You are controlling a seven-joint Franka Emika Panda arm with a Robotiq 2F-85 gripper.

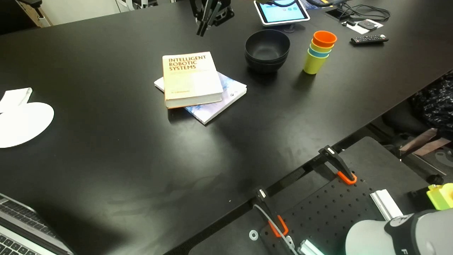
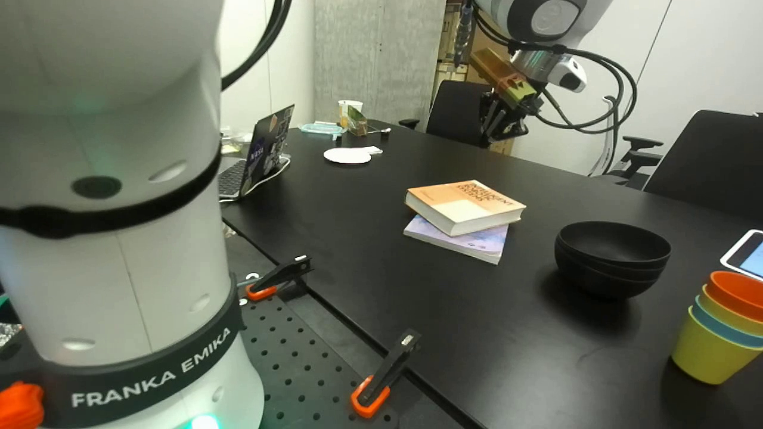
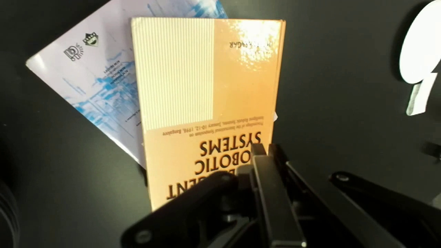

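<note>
An orange-and-cream hardcover titled Intelligent Robotic Systems [image 1: 191, 78] lies flat with its cover up, crossing a white-and-blue book [image 1: 231, 91] beneath it. In the wrist view the hardcover [image 3: 177, 82] fills the middle, and the lower book [image 3: 99, 78] shows to its left. My gripper [image 1: 201, 32] hangs beyond the far edge of the books, clear of both. Its fingertips [image 3: 258, 149] are close together with nothing held between them; the title's lower part is hidden behind them.
Black stacked bowls [image 1: 266, 49] and a stack of coloured cups [image 1: 318, 53] stand right of the books. A tablet [image 1: 282, 12] lies behind the bowls. A white disc [image 1: 25, 123] is far left, a laptop [image 1: 25, 225] front left. The table in front is bare.
</note>
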